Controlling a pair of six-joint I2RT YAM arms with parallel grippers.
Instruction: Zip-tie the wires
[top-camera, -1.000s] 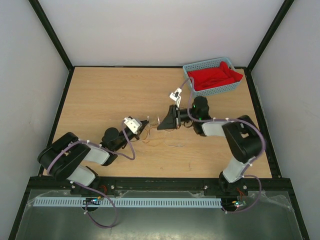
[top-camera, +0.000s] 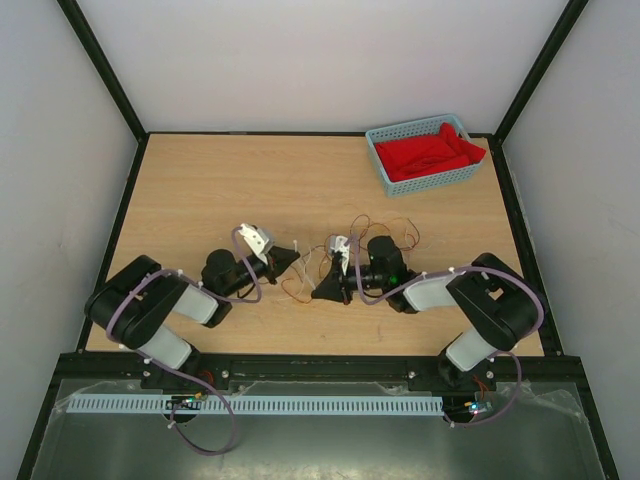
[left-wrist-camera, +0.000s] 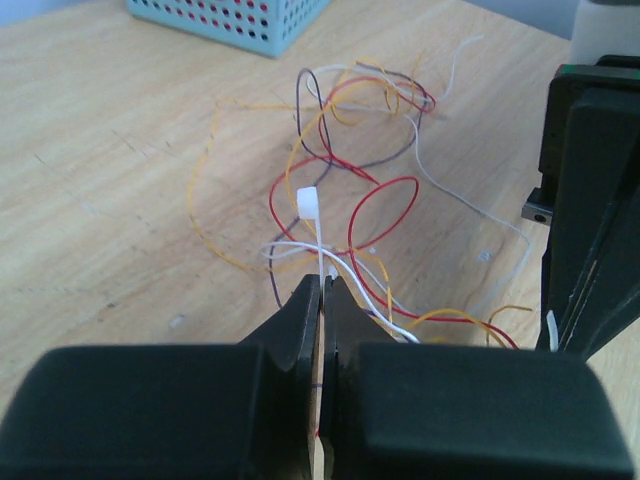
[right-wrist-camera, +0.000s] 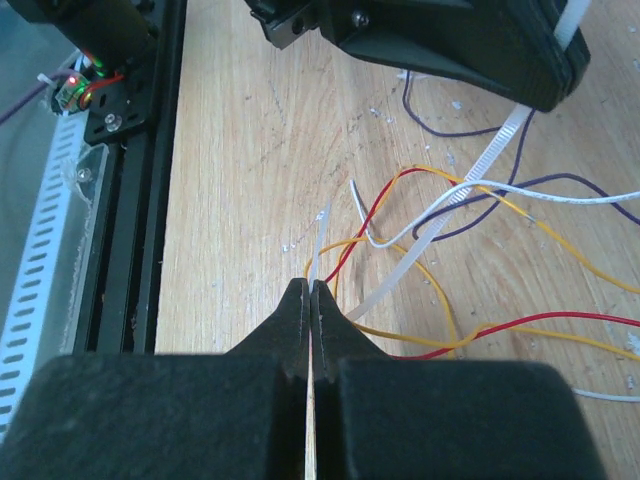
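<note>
A bundle of loose coloured wires (top-camera: 385, 220) lies across the middle of the table, with loops of red, yellow, purple and white. A white zip tie (left-wrist-camera: 308, 205) stands up from my left gripper (top-camera: 292, 254), whose fingertips are shut on it. In the right wrist view, the white tie's ribbed strap (right-wrist-camera: 485, 160) runs diagonally down among the wires toward my right gripper. That gripper is shut, with a thin white strip rising at its fingertips, apparently held between them. In the top view it sits low, right of and below the left one.
A light blue basket (top-camera: 390, 130) with red cloth (top-camera: 425, 155) stands at the back right. The back left of the table is clear. The front frame edge (top-camera: 300, 367) is close below both arms.
My right gripper has moved down toward the front of the table, uncovering more of the wires. My left gripper has shifted only slightly.
</note>
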